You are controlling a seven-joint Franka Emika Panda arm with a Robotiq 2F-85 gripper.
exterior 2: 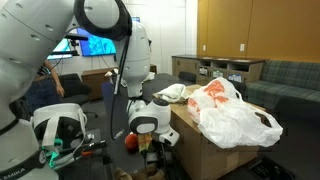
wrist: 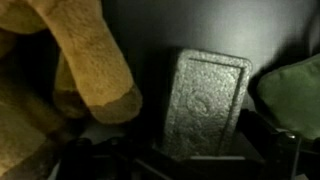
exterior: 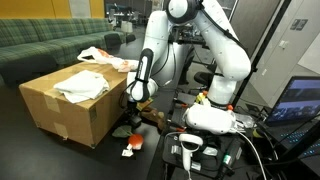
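Observation:
A dark grey block with a speckled face and rounded corners (wrist: 207,95) lies on the dark floor in the wrist view. My gripper is open, its dark fingers at the lower edge on both sides of the block's near end. Whether either finger touches the block cannot be made out. In exterior view 1 the gripper (exterior: 134,115) is low beside the cardboard box, and the block is too dark to pick out there. Exterior view 2 shows the white wrist housing (exterior 2: 152,117) above the floor.
Brown plush (wrist: 95,65) lies close on the block's left, dark green cloth (wrist: 293,95) on its right. A red round thing (exterior: 135,142) is on the floor nearby. The cardboard box (exterior: 65,112), topped with white cloth (exterior: 82,85), stands right beside the arm.

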